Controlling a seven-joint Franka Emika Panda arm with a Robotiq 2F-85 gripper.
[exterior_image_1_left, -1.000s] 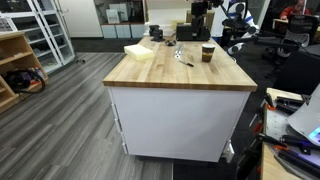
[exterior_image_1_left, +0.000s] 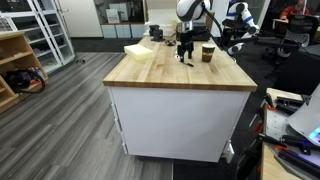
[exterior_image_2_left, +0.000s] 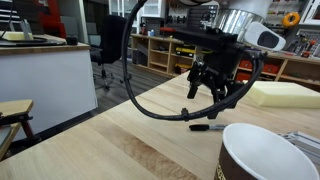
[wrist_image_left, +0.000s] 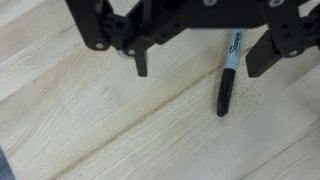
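A Sharpie marker (wrist_image_left: 228, 82) with a grey-white barrel and black cap lies on the light wooden tabletop (wrist_image_left: 120, 130). My gripper is open above it, its fingers wide apart and nothing held between them. In the wrist view the marker is nearer the right finger (wrist_image_left: 262, 55) than the left one. Exterior view 2 shows the gripper (exterior_image_2_left: 206, 95) pointing down, with a gap between it and the marker (exterior_image_2_left: 207, 127).
A paper cup (exterior_image_2_left: 268, 155), white inside, stands close to the marker. At the back lies a pale yellow foam block (exterior_image_2_left: 285, 93). Something metallic (exterior_image_2_left: 303, 140) rests behind the cup. Bare wood is free at the front of the tabletop.
In exterior view 1 the arm and gripper have come down toward the tabletop near the marker. The marker, cup and foam block have stayed in place.
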